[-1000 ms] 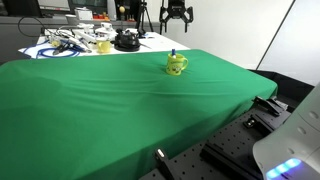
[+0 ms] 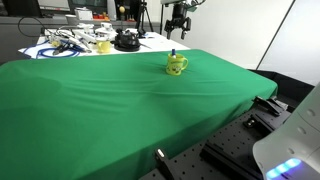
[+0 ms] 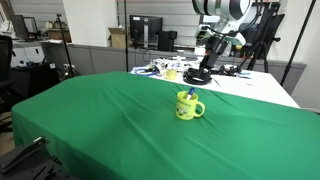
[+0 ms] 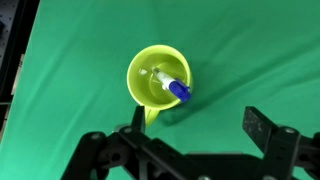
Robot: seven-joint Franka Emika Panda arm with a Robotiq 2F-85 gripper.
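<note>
A yellow mug [image 2: 176,66] stands upright on the green cloth, and a marker with a blue cap [image 3: 191,92] leans inside it. From above, in the wrist view, the mug [image 4: 143,84] shows its round mouth, with the handle toward the lower edge. The blue end of the marker [image 4: 179,91] crosses the rim. My gripper is open above the cloth, its fingers spread wide and nothing between them. The mug lies up and left of the gap in that view. The exterior view 1 has the gripper [image 2: 178,33] high beyond the mug, clear of it.
Green cloth [image 3: 110,120] around the mug is bare. Behind it, a white table holds another yellow cup [image 2: 104,46], tangled cables [image 2: 65,42] and a black device [image 2: 127,41]. A large white and black arm part [image 2: 290,145] fills the near right corner.
My gripper has turned and shifted slightly right and lower in exterior view 1; its fingers now appear closer together from that side. The mug and marker have stayed put.
</note>
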